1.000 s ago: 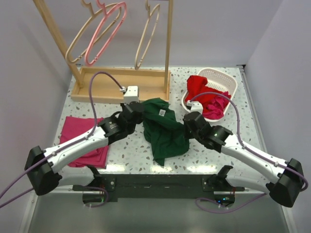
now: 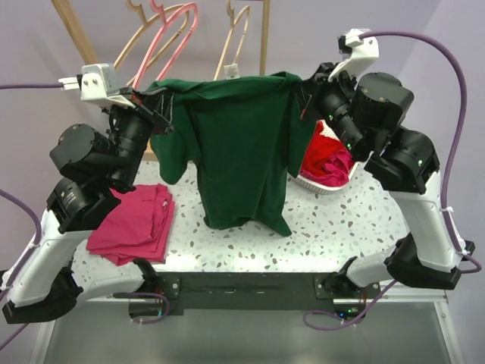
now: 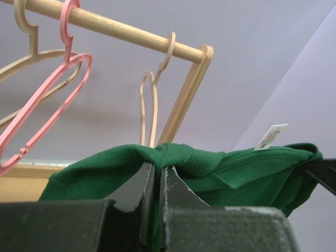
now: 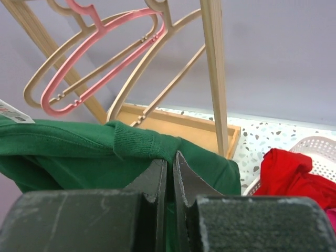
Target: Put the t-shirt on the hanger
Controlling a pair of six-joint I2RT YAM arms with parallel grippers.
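Stretched between my two grippers hangs a green t-shirt [image 2: 241, 144], its body draping down over the table. My left gripper is shut on the cloth near one shoulder. At the opposite shoulder my right gripper is shut on the same shirt. A white label [image 3: 270, 136] sticks up from its upper edge. Behind the shirt, a pink hanger [image 2: 168, 38] and wooden hangers hang from the rack; one wooden hanger [image 3: 149, 105] is apart from the others, near the rack's end. The shirt covers the lower part of that hanger in the top view.
The wooden rack's post [image 4: 215, 79] rises behind the shirt, with its rail [image 3: 121, 32] above. A white basket [image 4: 315, 149] holds red clothing [image 4: 289, 176] on the right. Folded pink cloth [image 2: 132, 227] lies at the left. The front middle of the table is clear.
Both grippers have risen with the green shirt from the table and moved apart toward the rack. The shirt was bunched; now it is spread taut and hangs down.
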